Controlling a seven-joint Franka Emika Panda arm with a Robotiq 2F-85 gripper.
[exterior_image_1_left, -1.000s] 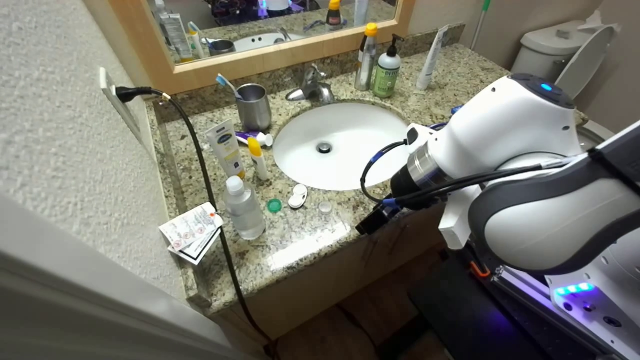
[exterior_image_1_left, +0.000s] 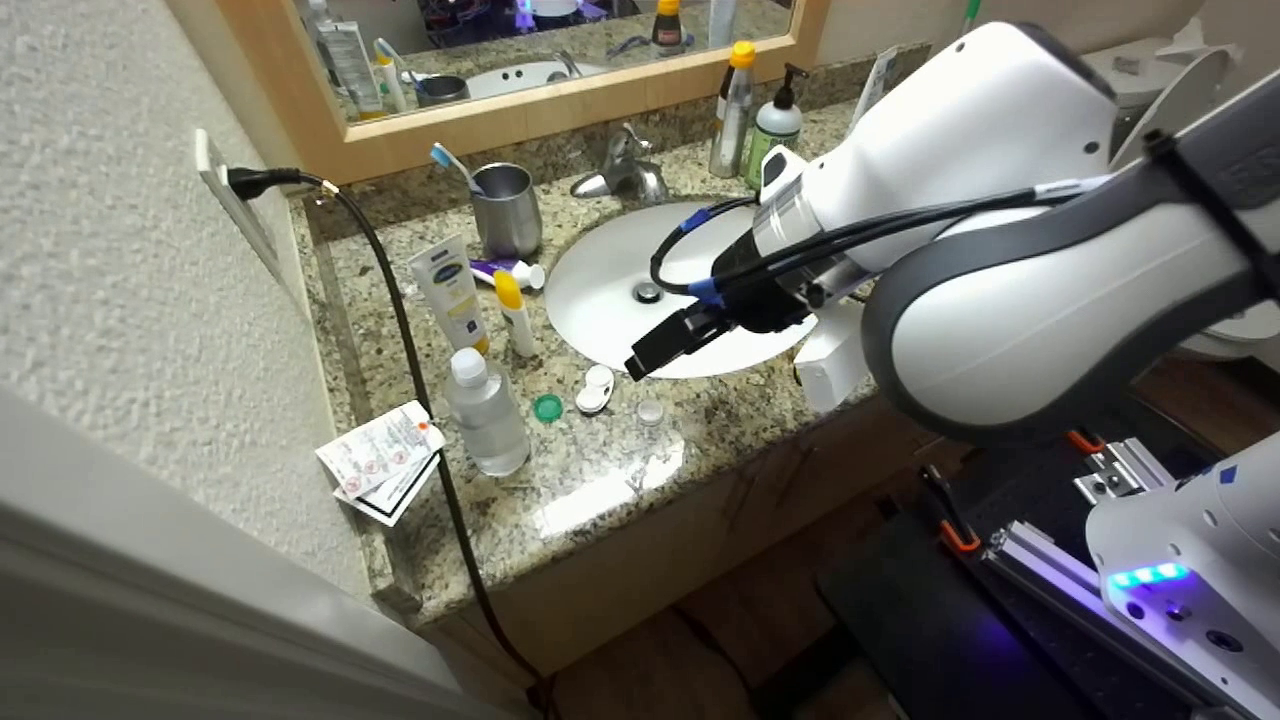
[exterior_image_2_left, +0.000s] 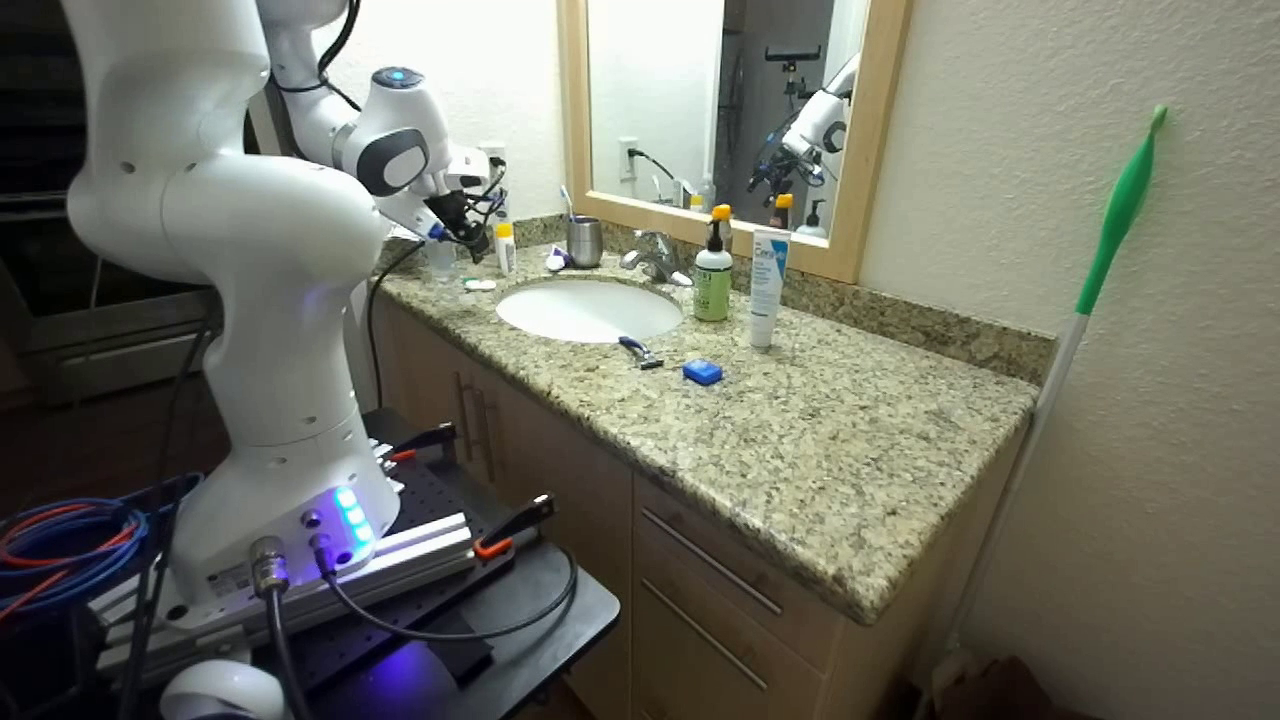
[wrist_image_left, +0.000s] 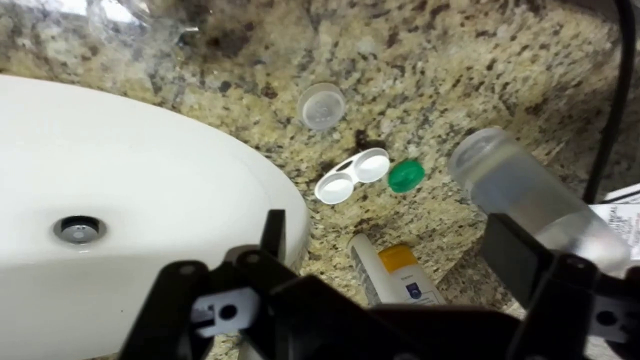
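Note:
My gripper is open, its two dark fingers far apart with nothing held between them. In exterior view 1 the gripper (exterior_image_1_left: 636, 367) hangs over the front left part of the sink. A white contact lens case (wrist_image_left: 352, 174) lies uncovered on the granite, both wells facing up. Close beside it rests a green cap (wrist_image_left: 406, 176), and a clear whitish cap (wrist_image_left: 322, 107) lies on its other side. A clear bottle with a white cap (exterior_image_1_left: 485, 414) stands upright left of the green cap (exterior_image_1_left: 548, 408).
The white sink (exterior_image_1_left: 600, 288) borders the lens case. Behind the case stand a yellow-capped tube (exterior_image_1_left: 513, 314), a lotion tube (exterior_image_1_left: 449, 295) and a metal cup (exterior_image_1_left: 506, 211). A black cable (exterior_image_1_left: 402, 324) runs down the left side. The right counter (exterior_image_2_left: 828, 408) is largely clear.
My arm has swung up and to the left in exterior view 1, bringing the gripper from the counter's front edge to above the sink. The objects on the counter have stayed put.

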